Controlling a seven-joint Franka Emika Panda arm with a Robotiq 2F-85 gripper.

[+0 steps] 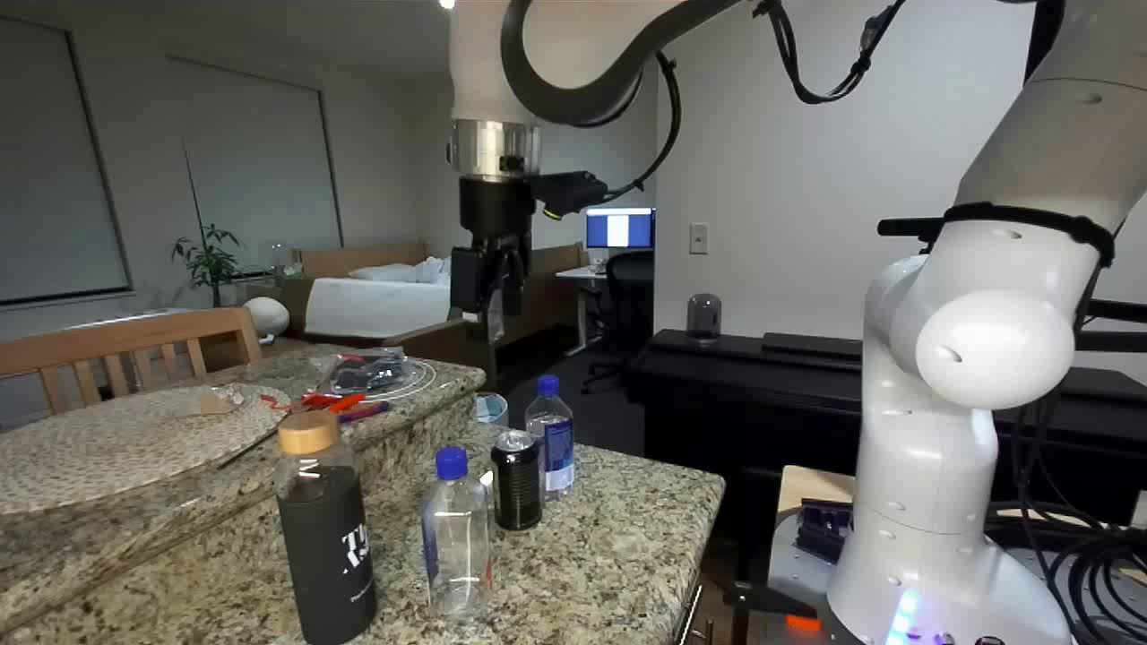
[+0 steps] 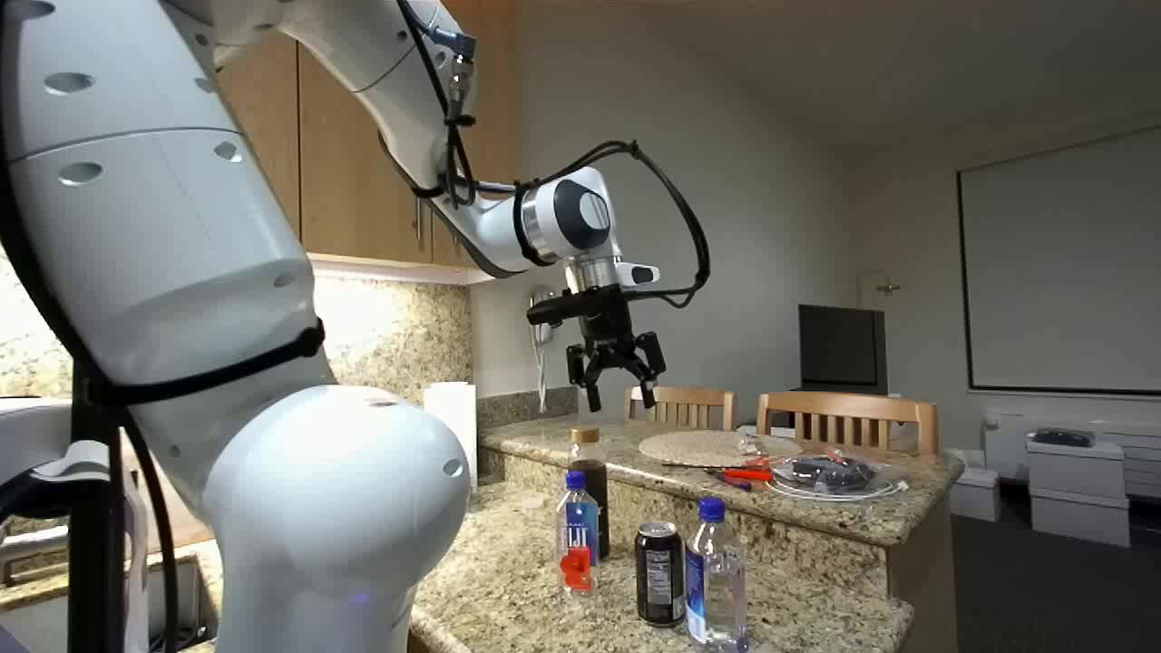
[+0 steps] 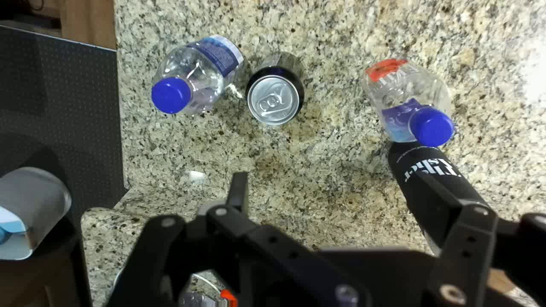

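Note:
High over the counter, clear of everything, hangs my gripper, its two black fingers spread apart and nothing between them. A black can stands upright between two clear bottles with blue caps. In the wrist view, one bottle is close on the can's left; the other bottle, bearing a red patch, stands farther to the right. Beside that second one is a dark flask with a wooden lid. All four stand on the lower granite counter. One finger partly covers the flask in the wrist view.
A raised granite ledge borders the lower counter; on it lie a round woven mat, red-handled tools and a bagged black item. A bin stands beyond the counter's edge. Bare granite surrounds the can's front.

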